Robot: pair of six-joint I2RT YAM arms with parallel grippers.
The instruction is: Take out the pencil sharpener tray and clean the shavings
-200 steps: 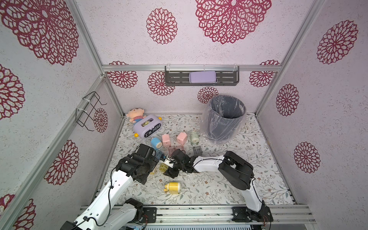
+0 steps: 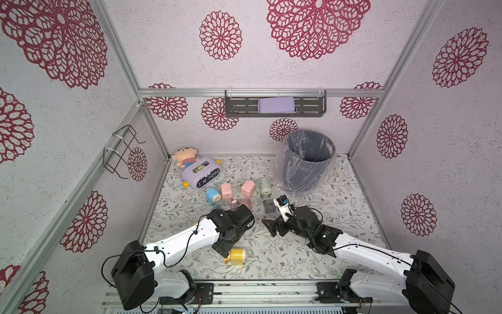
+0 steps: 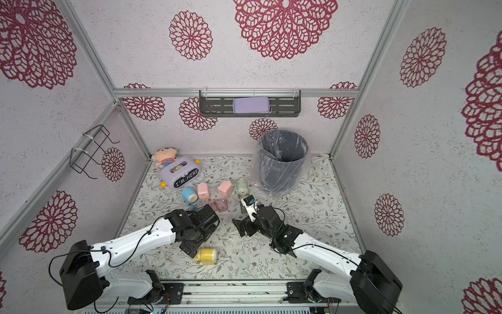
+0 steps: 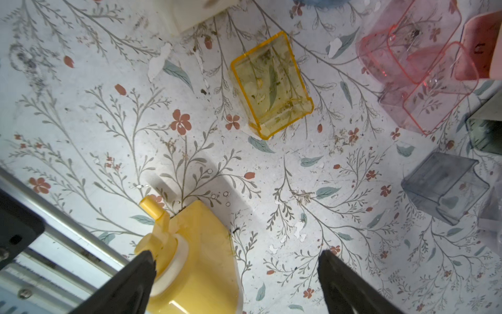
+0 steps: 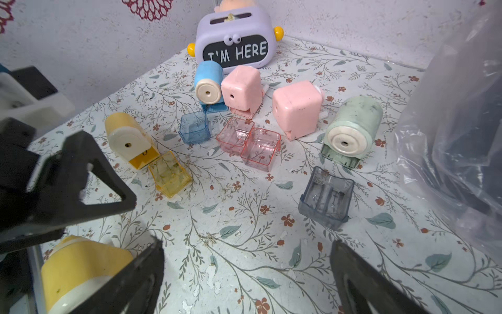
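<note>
In the left wrist view a yellow sharpener [image 4: 209, 261] lies on its side between the fingers of my left gripper. That gripper is open, apparently above the sharpener, not gripping it. Farther back, an empty-looking clear yellow tray [image 4: 272, 83] sits on the table. My right gripper is open over bare cloth. Beyond it stand another yellow sharpener [image 5: 127, 138], a blue one [image 5: 209, 83], two pink ones [image 5: 243, 86] and a green one [image 5: 354, 125]. In front of them rest a blue tray [image 5: 194, 127], pink trays [image 5: 248, 142] and a grey tray [image 5: 326, 197].
A lined bin [image 2: 303, 167] stands at the back right. At the back left are a purple toaster-shaped box [image 2: 203, 172] and a doll [image 2: 185, 156]. Small specks [image 5: 211, 274] are scattered on the cloth. The right side of the table is clear.
My left gripper has moved right and forward to the yellow sharpener near the front. The right arm has drawn back to the right, away from the yellow tray.
</note>
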